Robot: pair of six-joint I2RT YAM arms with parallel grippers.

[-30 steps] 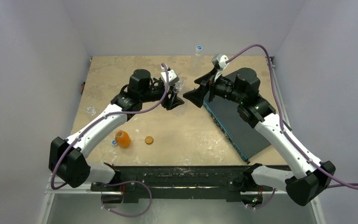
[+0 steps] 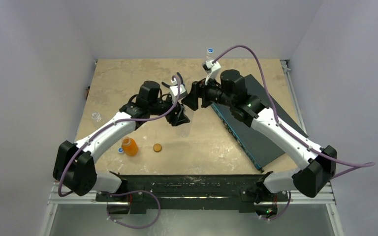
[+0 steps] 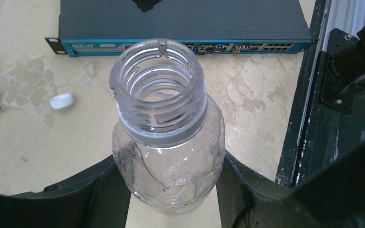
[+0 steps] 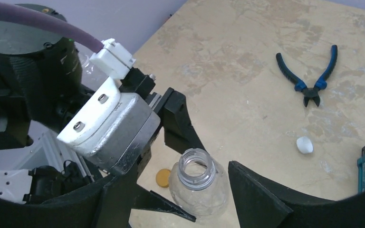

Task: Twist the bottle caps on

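In the left wrist view a clear, uncapped bottle (image 3: 164, 123) shows its bare threaded neck, and my left gripper (image 2: 181, 118) is shut on its body. My right gripper (image 2: 193, 102) is close by, to the right of the neck in the top view. Its fingers (image 4: 261, 197) stand apart, with the bottle's mouth seen beyond the gap; neither finger visibly touches it. A white cap (image 4: 304, 145) lies loose on the table. An orange cap (image 2: 157, 147) lies nearer the front, and a blue cap (image 2: 120, 150) is beside an orange bottle (image 2: 130, 147).
Blue-handled pliers (image 4: 312, 88) lie open at the back. A dark flat network device (image 2: 263, 123) covers the right of the table. A blue-capped bottle (image 2: 210, 53) stands at the back edge, and another clear bottle (image 2: 96, 117) is at left. The table's front middle is clear.
My right gripper has moved left, up to the held bottle's neck. The left gripper has shifted only slightly, still with the bottle. Loose caps and the orange bottle have stayed put.
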